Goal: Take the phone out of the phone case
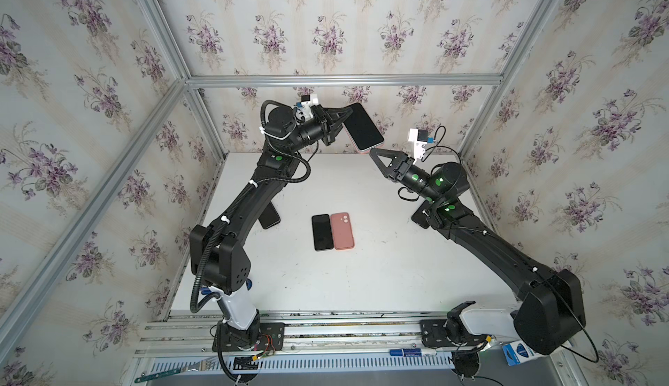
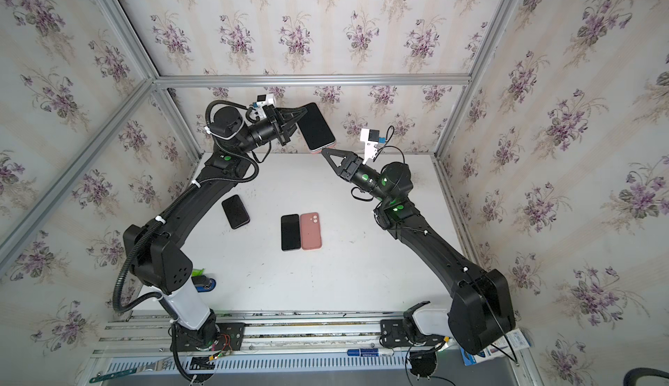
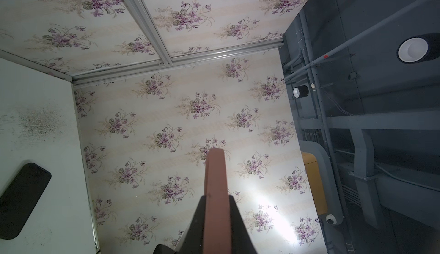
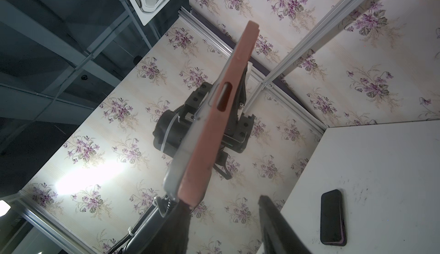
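A black-screened phone in a pink case hangs high above the table, with my left gripper shut on its upper end. In the left wrist view the pink case edge stands between the fingers. My right gripper is just below the phone's lower end, fingers apart. In the right wrist view the case is edge-on above the blurred fingertips, with a side cutout visible; nothing sits between those fingers.
On the white table lie a black phone beside a pink case, and other phones at left and right, partly behind the arms. The front middle is clear.
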